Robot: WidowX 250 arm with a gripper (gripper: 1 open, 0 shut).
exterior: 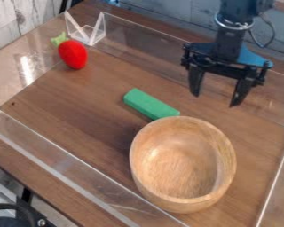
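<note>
My gripper (218,87) hangs at the upper right, open, its two black fingers pointing down with empty space between them, above bare tabletop. It is behind and to the right of a green block (151,104), which lies flat near the middle. A wooden bowl (183,177) sits in front of the block. A red vegetable-like object (74,55) with a green top stands at the upper left.
The wooden table (74,115) has clear side panels along its edges. A clear, V-shaped plastic piece (88,32) is in the back left corner. The left middle and right side of the tabletop are clear.
</note>
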